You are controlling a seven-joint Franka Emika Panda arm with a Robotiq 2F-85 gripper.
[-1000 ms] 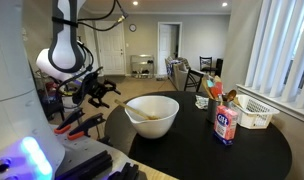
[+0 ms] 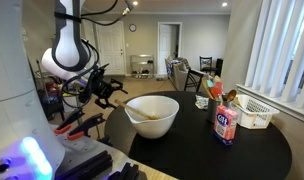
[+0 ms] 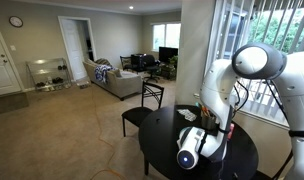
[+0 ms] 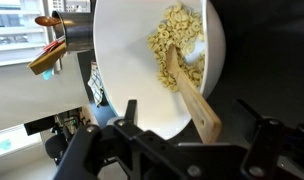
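A white bowl (image 2: pixel 160 122) stands on the black table; in the wrist view, pale ring-shaped pieces (image 4: pixel 176 43) lie in it. A wooden spoon (image 2: pixel 140 112) leans over its rim, the handle sticking out toward my arm. My gripper (image 2: pixel 114 96) is open beside the bowl, near the handle end. From the wrist, the handle (image 4: pixel 197 108) appears in the gap between the dark fingers, with neither finger seen closed on it. How far the handle is from the fingers in depth, I cannot tell.
A red-and-white carton (image 2: pixel 225 122), a utensil holder (image 2: pixel 216 106) and a white basket (image 2: pixel 254 112) stand toward the right and back of the round table (image 2: pixel 202 158). Bare tabletop lies in front of the carton. A chair (image 3: pixel 142 108) is close to the table edge.
My gripper has shifted slightly to the right, closer to the spoon handle. The bowl and spoon look unmoved.
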